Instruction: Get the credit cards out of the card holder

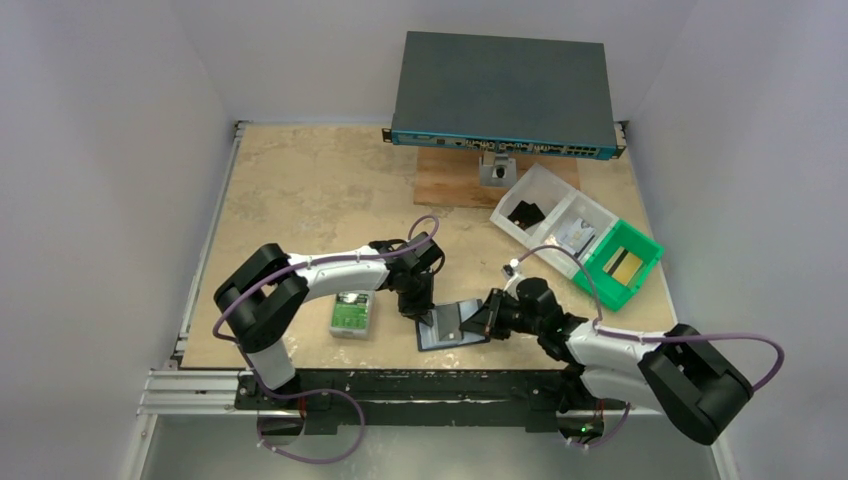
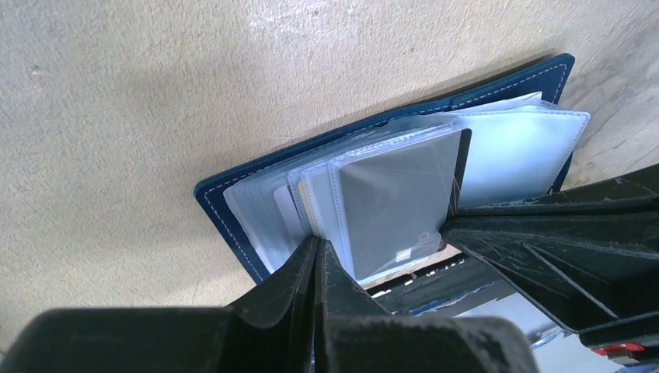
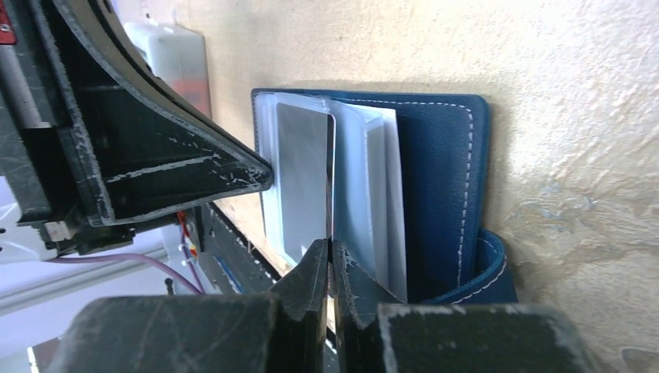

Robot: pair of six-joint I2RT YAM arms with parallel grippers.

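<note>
The open blue card holder lies at the table's front with clear sleeves and a grey card in it. My left gripper is shut, its tips at the stacked sleeves' edge, nothing visible held. My right gripper has its tips close together at the near end of a dark card edge among the sleeves; whether it grips that card is hard to see. In the top view both grippers meet over the holder from either side.
A clear box with green contents sits left of the holder. White trays and a green tray stand at the right. A large network switch occupies the back. The back-left table is otherwise clear.
</note>
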